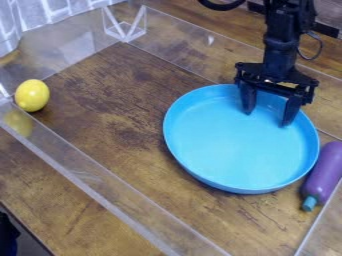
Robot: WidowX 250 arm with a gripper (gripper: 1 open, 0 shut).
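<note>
My black gripper (pixel 275 98) reaches down from the top over the back right part of a large blue plate (pixel 238 148), its lower parts inside or just over the rim. Its fingers are open, with nothing between them. A purple eggplant-like object (pixel 322 174) lies just outside the plate on the right. A yellow lemon-like object (pixel 32 95) rests at the far left.
The wooden tabletop (pixel 107 100) is otherwise bare left of the plate. Clear walls run along the left and back, with a small clear wire-like or plastic piece (pixel 123 24) at the back left.
</note>
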